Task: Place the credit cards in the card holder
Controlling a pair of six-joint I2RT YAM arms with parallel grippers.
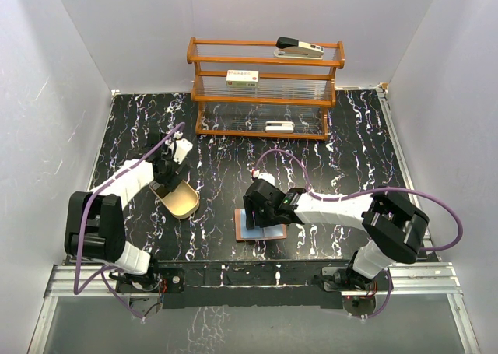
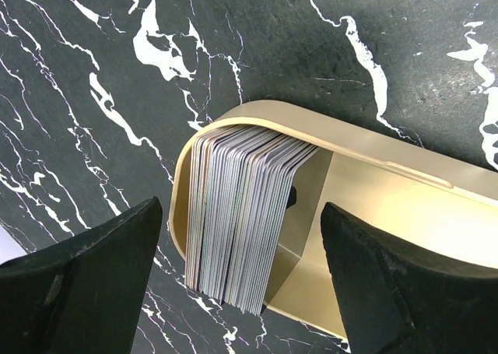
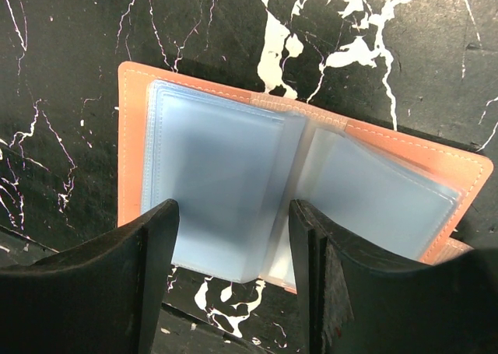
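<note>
A tan oval box point(image 2: 373, 156) holds a tight stack of thin cards point(image 2: 237, 222) at one end, seen edge-on in the left wrist view. My left gripper is open over that stack, one finger on each side, with no card held between them. In the right wrist view, the card holder point(image 3: 136, 140) lies spread flat, orange-brimmed with bluish clear sleeves. Over its middle, my right gripper is part open, its fingers apart above the clear sleeve point(image 3: 214, 167) near the fold; whether they touch it I cannot tell.
A wooden shelf rack point(image 1: 264, 100) stands at the back, bearing a stapler point(image 1: 299, 48), a small box point(image 1: 242, 78) and another white item point(image 1: 279, 126). Dark marbled table point(image 1: 218, 167) lies bare between the tan box and the holder.
</note>
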